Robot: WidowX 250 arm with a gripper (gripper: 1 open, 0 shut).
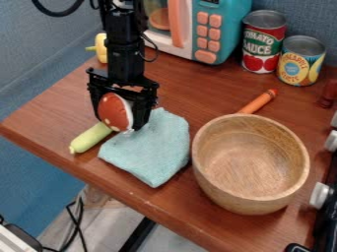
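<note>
My black gripper points down at the left middle of the wooden table, around a red-orange object with a white patch, which sits just above a pale corn cob. A folded light-blue cloth lies right beside them. A wooden bowl stands at the front right, with an orange carrot behind it.
A toy microwave stands at the back, with two cans, a red one and a yellow one, to its right. A dark appliance lines the right edge. The table's middle is fairly clear.
</note>
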